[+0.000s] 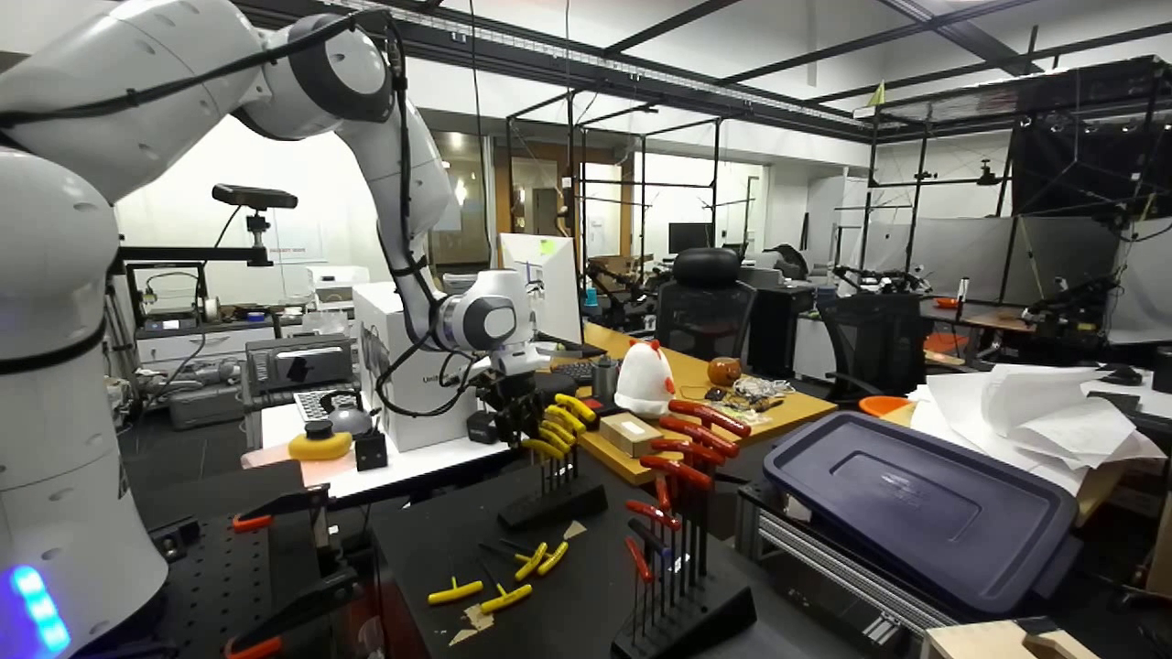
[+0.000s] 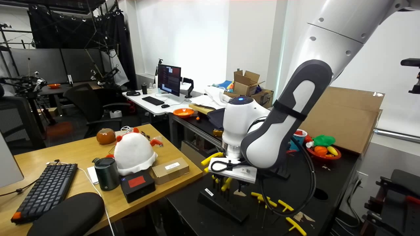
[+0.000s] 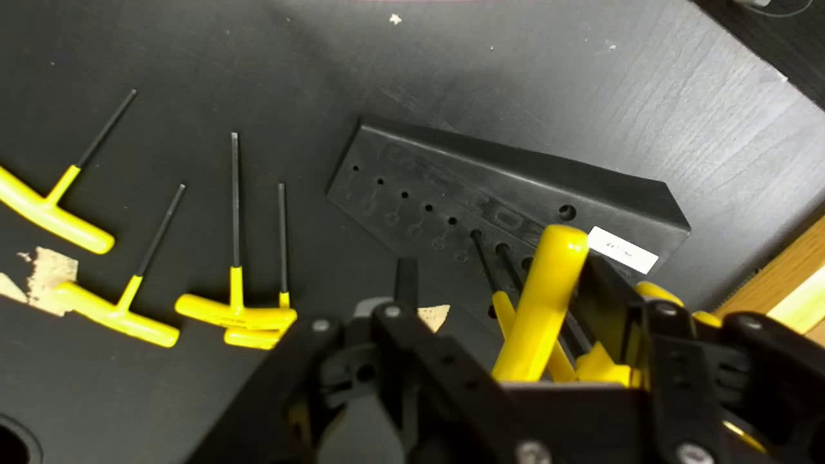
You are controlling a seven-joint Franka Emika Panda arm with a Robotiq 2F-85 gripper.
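A black holder (image 3: 503, 174) stands on the dark table with several yellow T-handle hex keys upright in it; some of its holes are empty. My gripper is over the holder, its fingers apart. One yellow handle (image 3: 541, 305) rises between them, nearer the right finger (image 3: 607, 301); whether they touch I cannot tell. A wide gap separates it from the left finger (image 3: 406, 282). In exterior view 1 the gripper (image 1: 514, 423) is beside the yellow handles (image 1: 560, 423). Several loose yellow keys (image 3: 236, 313) lie on the table left of the holder.
A second holder (image 1: 687, 621) with red-handled keys stands nearby on the black table (image 1: 428, 538). Beyond the table edge is a wooden desk with a small cardboard box (image 1: 632, 434) and a white plush (image 1: 645, 379). A dark blue lid (image 1: 923, 505) lies off to the right.
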